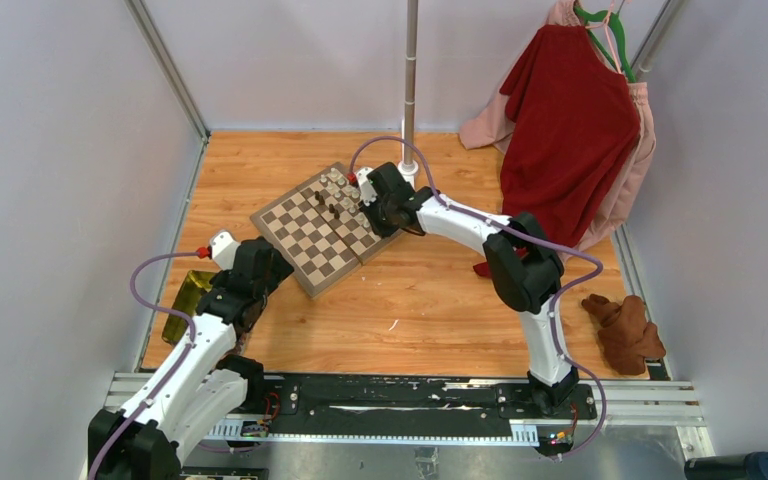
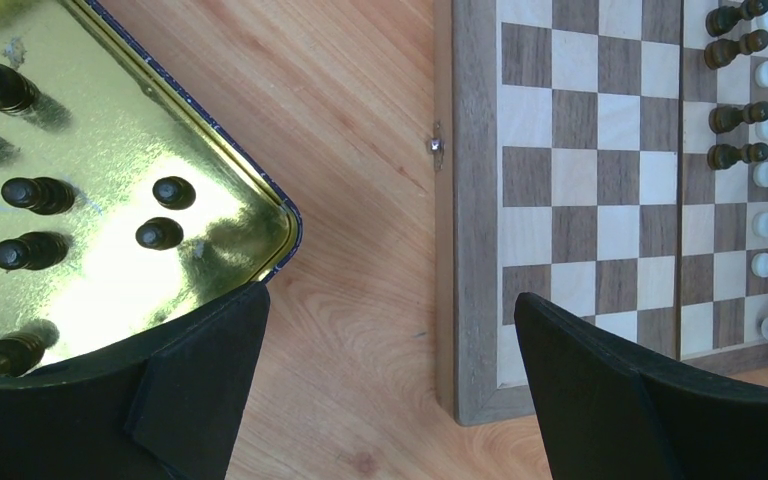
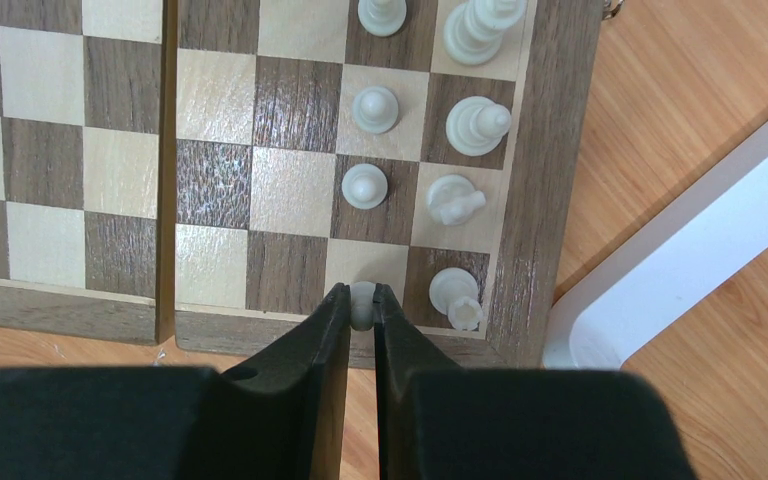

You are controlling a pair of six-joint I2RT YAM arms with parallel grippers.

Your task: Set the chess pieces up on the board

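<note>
The wooden chessboard point(image 1: 305, 240) holds white pieces along one side and several dark pawns. My right gripper is shut on a white pawn point(image 3: 362, 308) over an edge square, beside a white rook point(image 3: 455, 297); other white pawns point(image 3: 365, 186) stand in that row. My left gripper hangs open between the board and the gold tray point(image 2: 120, 290), with nothing between its fingers. Dark pieces point(image 2: 35, 195) stand in the tray.
A pole point(image 1: 409, 100) rises behind the board. Red and pink clothes point(image 1: 570, 120) hang at the right, above a brown plush toy point(image 1: 620, 330). The front middle of the table is clear.
</note>
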